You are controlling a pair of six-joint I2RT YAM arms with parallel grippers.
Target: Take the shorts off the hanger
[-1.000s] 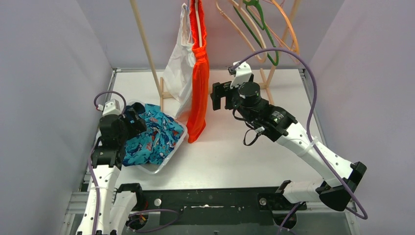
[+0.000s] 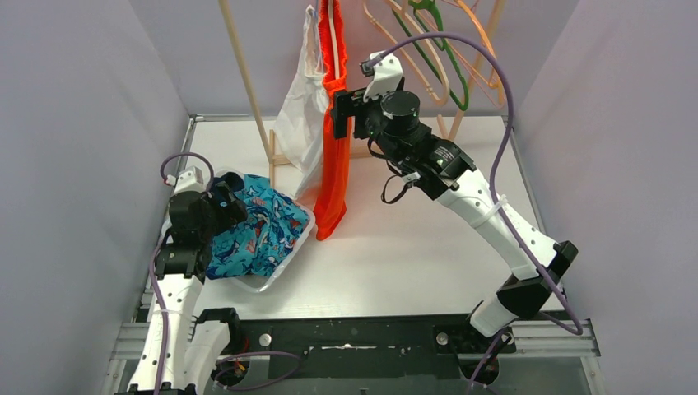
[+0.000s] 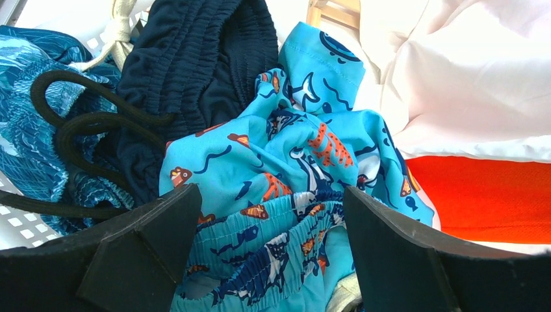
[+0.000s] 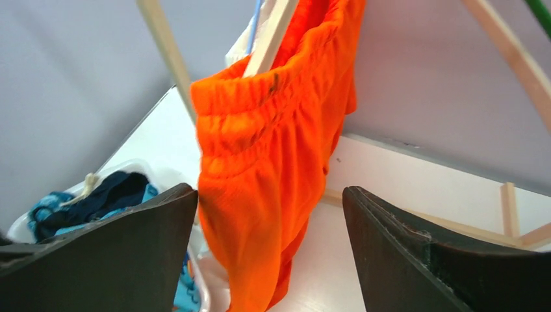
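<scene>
Orange shorts hang from a pale wooden hanger at the back middle, their gathered waistband around the hanger's end. My right gripper stands open with its fingers apart; in its wrist view the orange fabric shows between them, and I cannot tell whether either finger touches it. Over the basket at the left, my left gripper is open, fingers spread above blue patterned shorts with nothing gripped.
A white garment hangs left of the orange shorts. The white basket also holds dark blue clothing. Green and peach hangers crowd the upper right. The white table is clear in the middle.
My right arm has risen and moved left, bringing its gripper up to the orange shorts' upper part. The left arm and the basket look the same.
</scene>
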